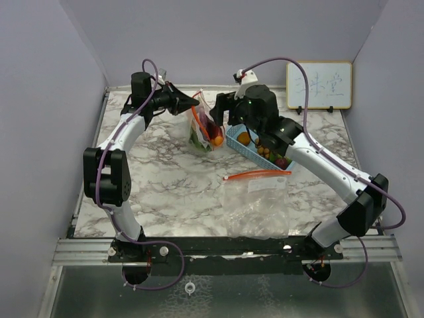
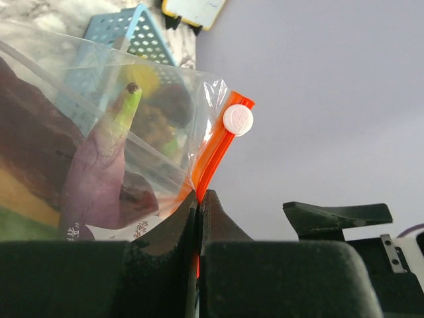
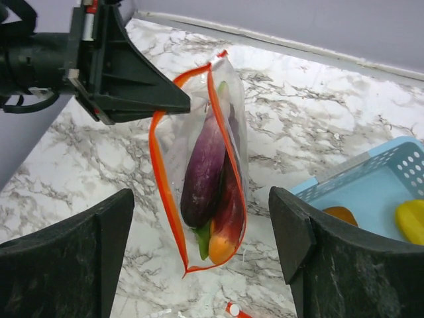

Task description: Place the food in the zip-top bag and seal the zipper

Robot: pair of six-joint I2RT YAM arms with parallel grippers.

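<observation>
My left gripper is shut on the orange zipper edge of an upright clear bag, holding it up at one side. Inside are a purple eggplant, a darker one, an orange item and something green. The bag's mouth gapes open in the right wrist view. My right gripper hangs over the bag's right side with its two fingers spread apart, nothing between them.
A blue basket with several round and yellow foods sits right of the bag, partly under the right arm. A flat empty zip bag lies at the front. A whiteboard stands back right. The front left is clear.
</observation>
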